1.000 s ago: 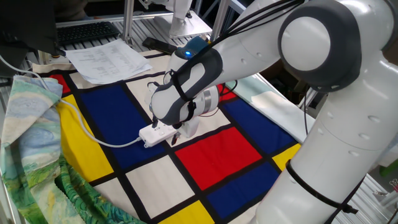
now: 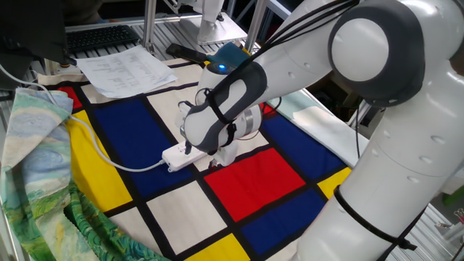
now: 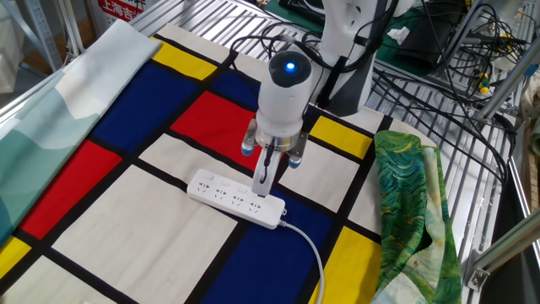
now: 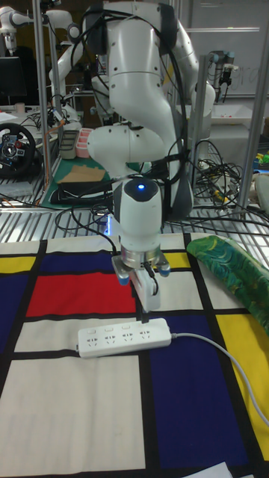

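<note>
A white power strip (image 3: 234, 199) lies flat on the patterned cloth, sockets facing up, its cord leaving one end. My gripper (image 4: 143, 320) points down at the cord-end half of the strip, very close to it. In exterior view 1 two dark fingertips show apart near the strip (image 2: 180, 156), so the fingers look open. The other two views see the hand edge-on, which hides the gap between the fingers. Whether a finger touches the strip cannot be made out.
The strip's cord (image 3: 314, 247) curves across the cloth. A green painted fabric (image 3: 410, 203) lies along one side, and paper sheets (image 2: 125, 71) rest at another edge. Much of the colour-block cloth (image 4: 75, 406) is bare around the strip.
My hand has shifted slightly to the right and down in exterior view 1, with a small turn. The power strip and its cord have stayed in place.
</note>
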